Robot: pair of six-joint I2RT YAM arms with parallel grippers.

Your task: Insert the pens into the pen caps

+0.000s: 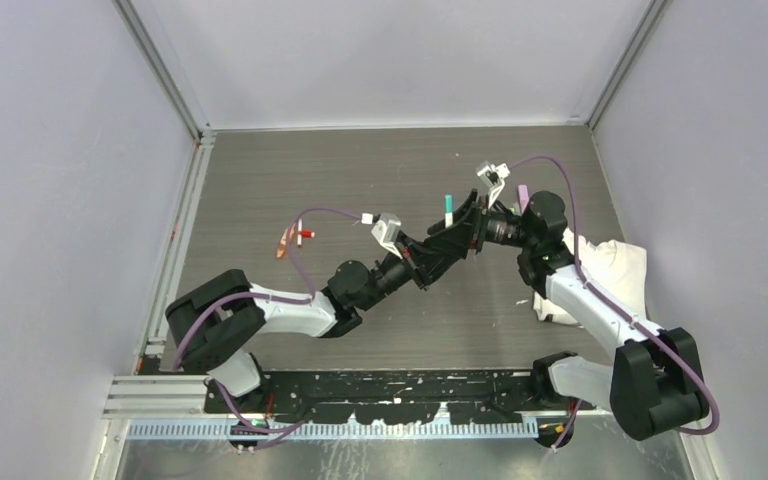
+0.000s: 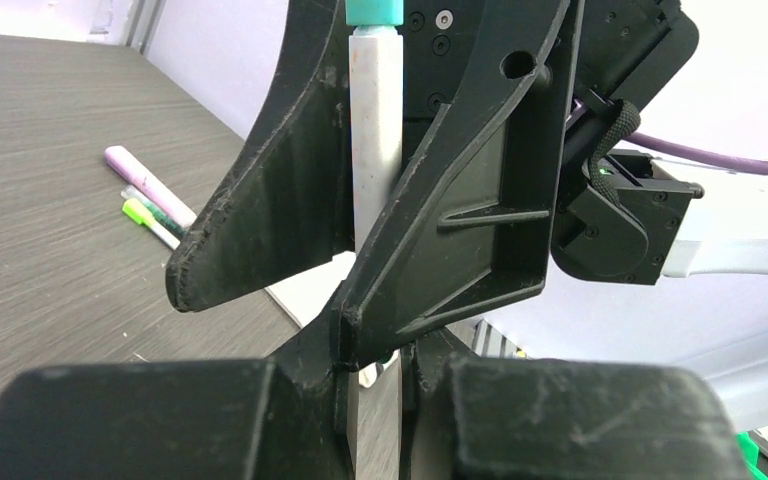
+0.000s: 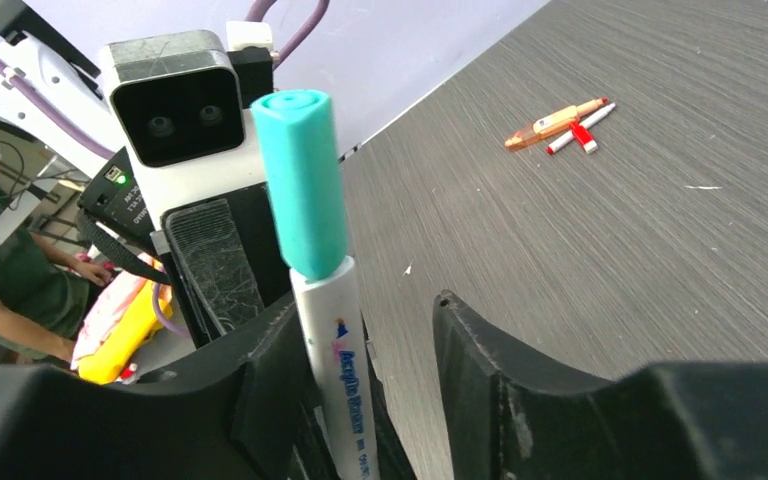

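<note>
A white pen with a teal cap on its top end (image 3: 305, 185) stands upright between the two grippers. My left gripper is shut on its lower part, though the grip itself is hidden behind the right fingers. My right gripper is part open around the white barrel, with a gap on one side. In the right wrist view, a white pen (image 3: 600, 115) and a red cap (image 3: 582, 137) lie beside an orange marker (image 3: 557, 124). A pink pen (image 2: 150, 183) and a lime-capped pen (image 2: 150, 221) lie on the table in the left wrist view.
A white cloth (image 1: 610, 275) lies at the right side of the table, under the right arm. Open tabletop (image 1: 360, 170) stretches behind the grippers. Both grippers overlap closely in the top view.
</note>
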